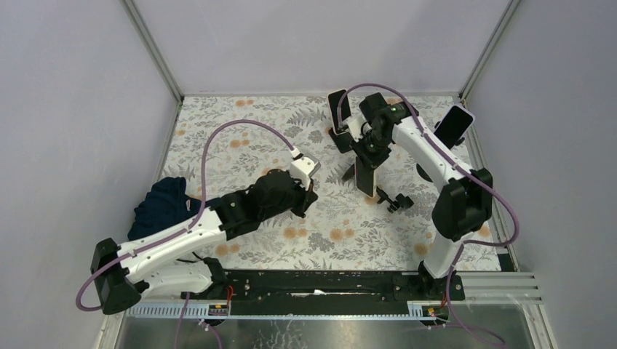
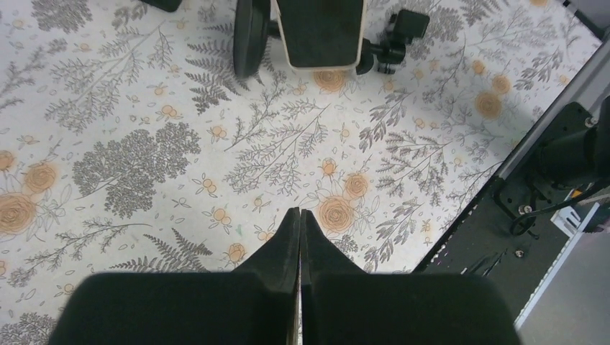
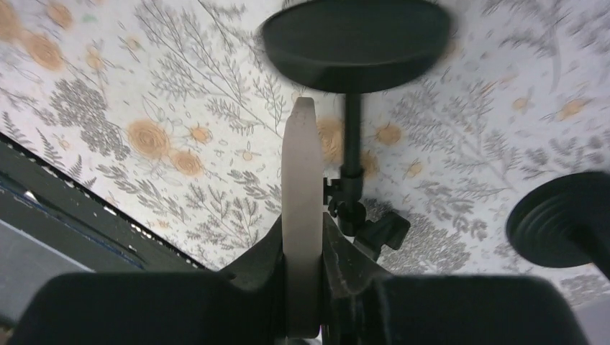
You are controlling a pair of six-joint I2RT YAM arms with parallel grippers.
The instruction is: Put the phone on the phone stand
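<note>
My right gripper (image 1: 365,156) is shut on a phone (image 1: 365,182), seen edge-on between its fingers in the right wrist view (image 3: 302,180). Just beside it a phone stand lies tipped over, its round base raised on edge and its bracket (image 1: 400,203) on the cloth; the left wrist view shows the same phone (image 2: 320,32) and base (image 2: 250,36). My left gripper (image 1: 309,196) is shut with nothing between its fingers, left of the phone, over bare cloth.
Phones on stands stand at the back (image 1: 340,109) and right (image 1: 452,127). A dark blue cloth (image 1: 164,207) lies at the left. The front middle of the table is clear.
</note>
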